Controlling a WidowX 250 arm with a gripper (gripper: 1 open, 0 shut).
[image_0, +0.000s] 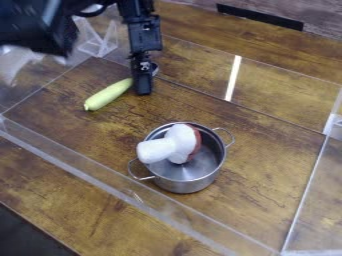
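Note:
My black gripper (142, 82) is low over the table at upper left, beside the right end of a pale yellow-green corn cob (107, 96), which lies at a slant. A metal spoon (152, 70) is mostly hidden behind the gripper. I cannot tell how far the fingers stand apart. A steel pot (185, 178) in the lower middle holds a white object (166, 147) with something reddish beside it.
Clear plastic walls border the wooden work area (261, 135). The table right of the gripper and around the pot is largely clear. A dark blurred shape covers the top left corner.

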